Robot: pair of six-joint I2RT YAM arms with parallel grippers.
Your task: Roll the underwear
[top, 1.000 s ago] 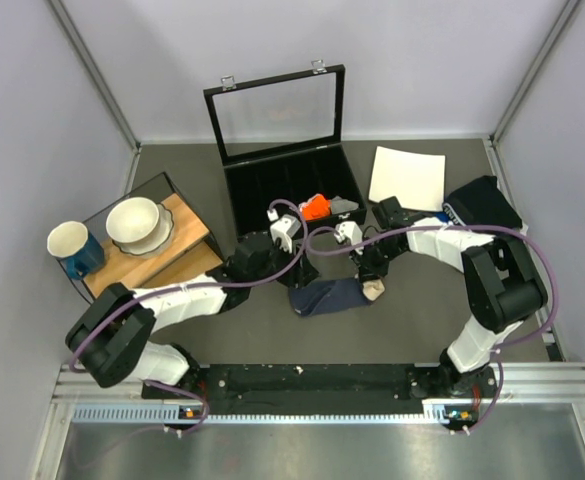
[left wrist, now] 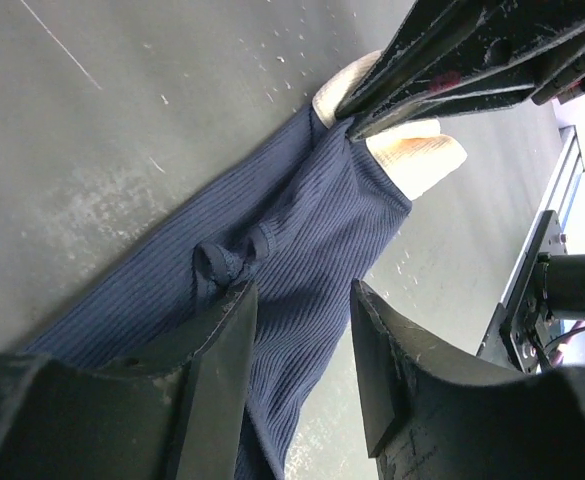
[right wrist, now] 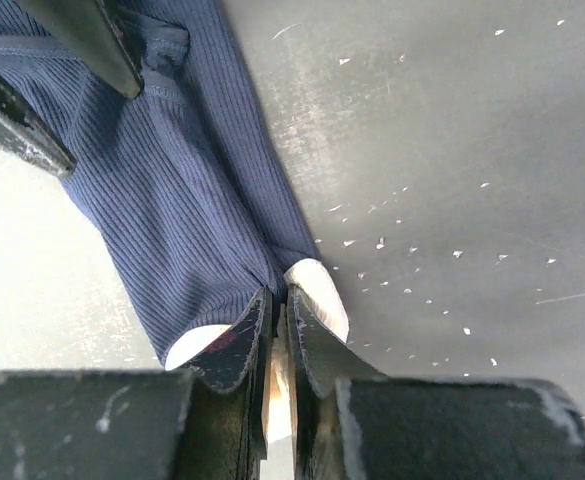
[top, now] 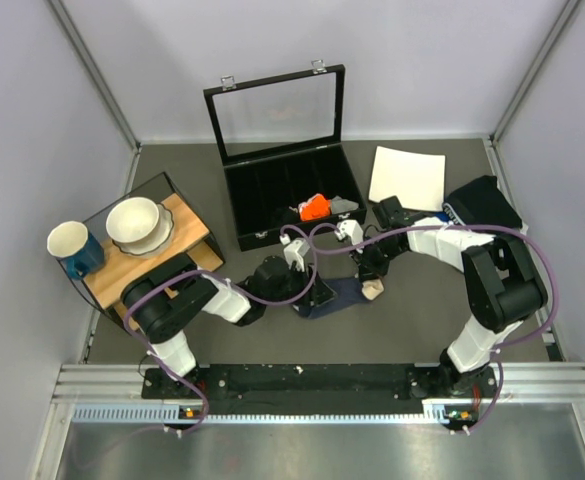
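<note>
Navy ribbed underwear (top: pixel 337 300) lies flat-ish and folded on the grey table, with a cream part (left wrist: pixel 417 165) at its right end. My right gripper is shut on that end, pinching the navy and cream fabric. My left gripper is part open over the middle of the underwear, fingertips low by the fabric, where a ridge of cloth is raised.
An open black case (top: pixel 252 190) with orange and grey items stands behind. A wooden shelf (top: pixel 137 265) with mug and bowls is at left. A white board (top: pixel 407 175) and dark folded items (top: pixel 482 205) lie back right. The front table is fairly clear.
My left arm has swung forward and its gripper has come down toward the front over the underwear. The right gripper stays in place on the underwear's end.
</note>
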